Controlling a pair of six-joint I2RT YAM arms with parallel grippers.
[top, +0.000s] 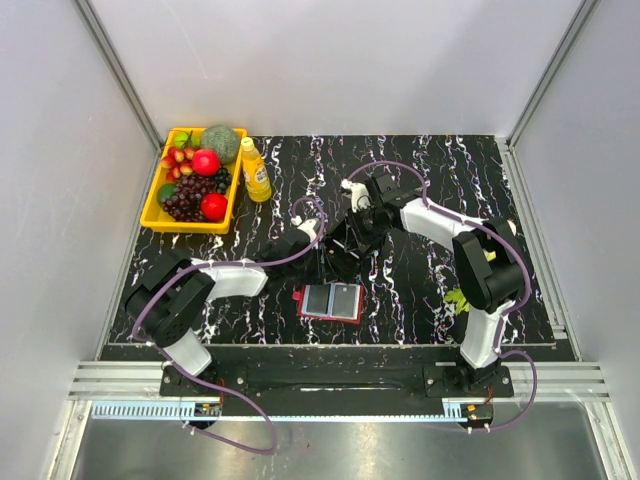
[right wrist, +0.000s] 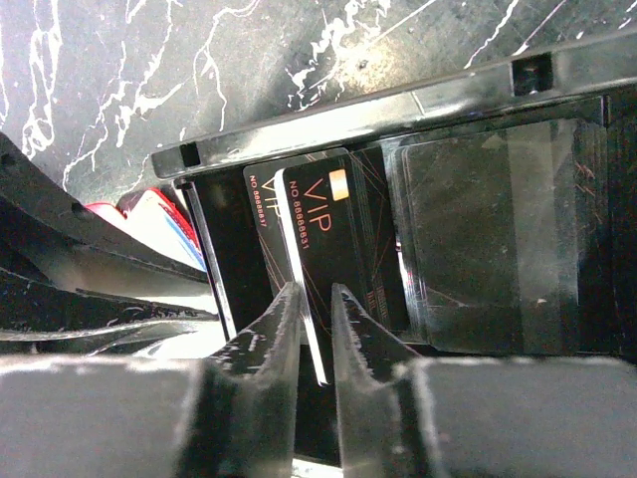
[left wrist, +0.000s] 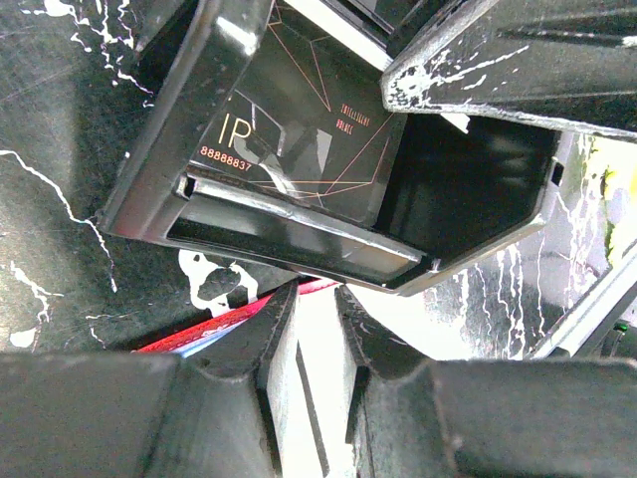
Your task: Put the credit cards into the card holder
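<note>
A black box (right wrist: 378, 117) holds black VIP cards (right wrist: 323, 229) in one compartment, with a clear sleeve (right wrist: 478, 229) beside them. In the right wrist view my right gripper is over the cards, fingertips close together at a white edge; whether it grips that is unclear. My left gripper is just outside the box's near side in the left wrist view, fingertips slightly apart, nothing visible held. The red card holder (top: 345, 300) lies open in front of the box.
A yellow fruit basket (top: 154, 210) and a yellow bottle (top: 256, 175) stand at the back left. Green leaves (top: 455, 300) lie at the right.
</note>
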